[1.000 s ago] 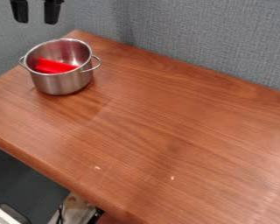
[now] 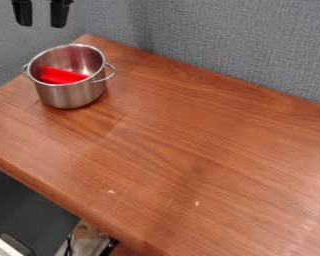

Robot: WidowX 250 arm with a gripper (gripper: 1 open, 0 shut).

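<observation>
A steel pot (image 2: 69, 95) with two side handles stands on the left part of the wooden table, with a red elongated object (image 2: 61, 75) lying inside it. My gripper (image 2: 41, 14) is at the top left edge of the view, above and a little left of the pot, open with its two black fingers apart and nothing between them.
The wooden table (image 2: 203, 160) is bare across its middle and right. A grey fabric partition (image 2: 230, 50) runs behind it. Below the table's left edge are a dark floor and some small items at the bottom left, too small to tell.
</observation>
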